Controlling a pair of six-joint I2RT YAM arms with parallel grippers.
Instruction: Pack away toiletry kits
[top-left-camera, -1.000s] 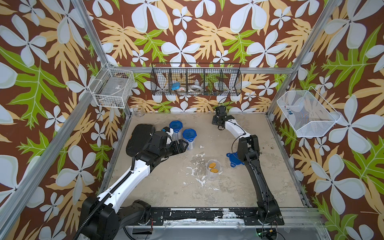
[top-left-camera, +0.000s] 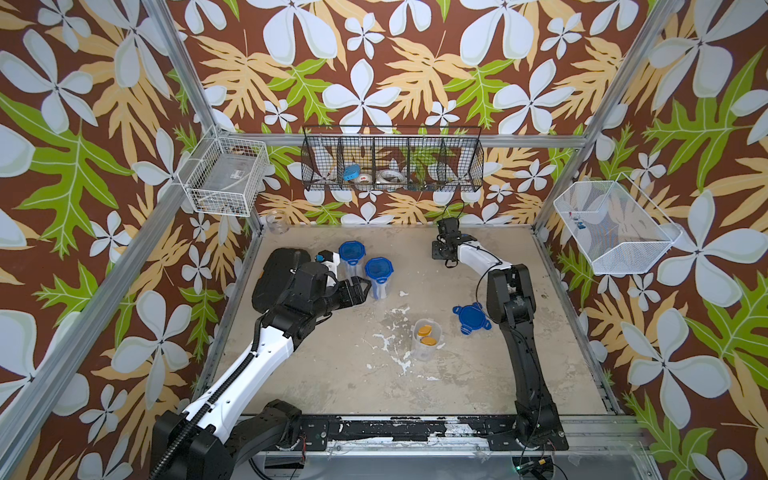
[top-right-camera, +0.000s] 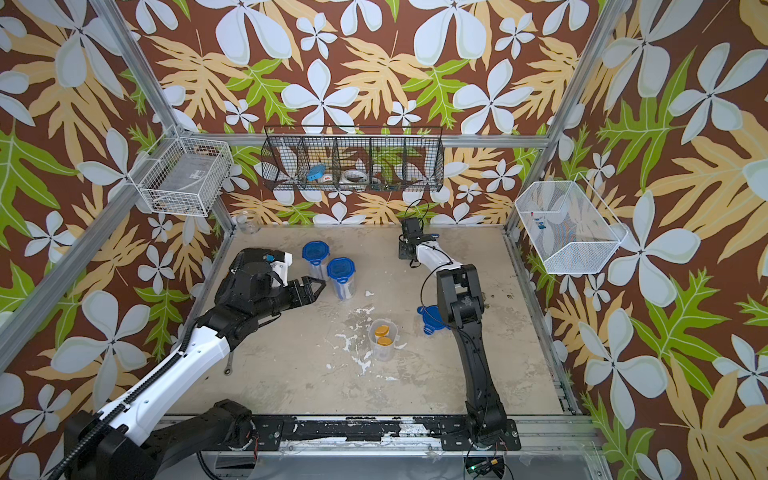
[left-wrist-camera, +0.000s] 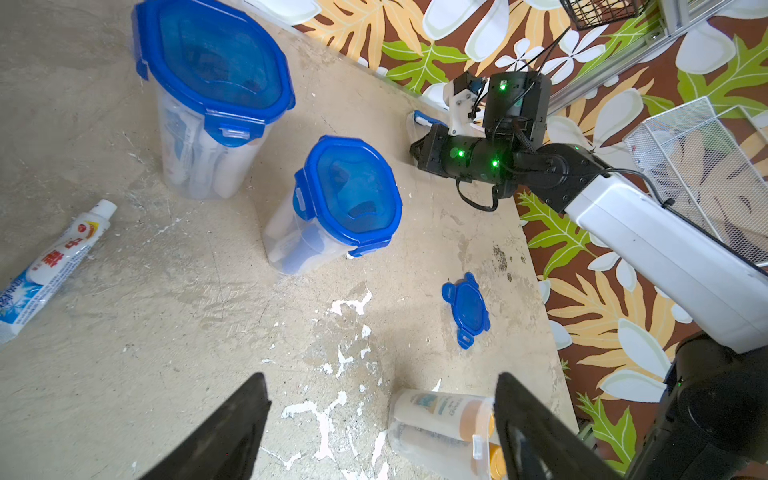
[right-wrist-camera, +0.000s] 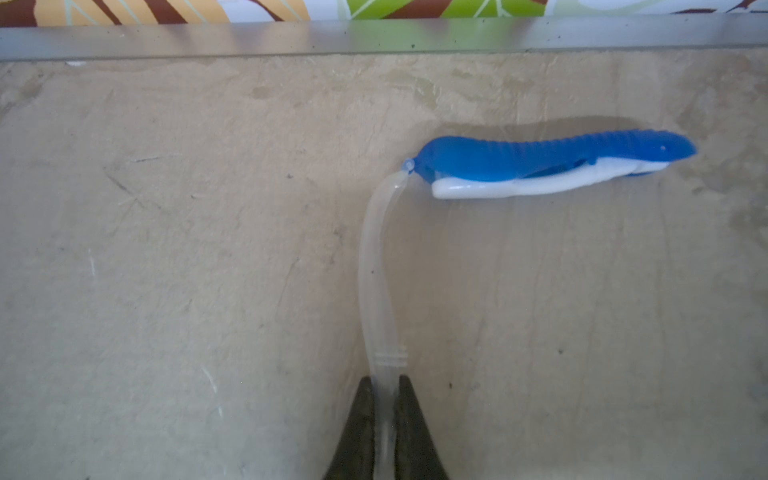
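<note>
My right gripper, near the back edge of the table, is shut on a translucent strip of the blue-and-white folding toothbrush. My left gripper hangs open above the left side of the table. Two lidded clear containers with contents stand at back left. A toothpaste tube lies beside them. An unlidded container holding orange-capped tubes rests at centre front, with a loose blue lid to its right.
A black wire basket hangs on the back rail, white baskets on both sides. A black bag lies at the left. The centre-back table is fairly clear.
My right arm has moved slightly to the right, uncovering more of the blue lid. My left arm has shifted slightly to the left.
</note>
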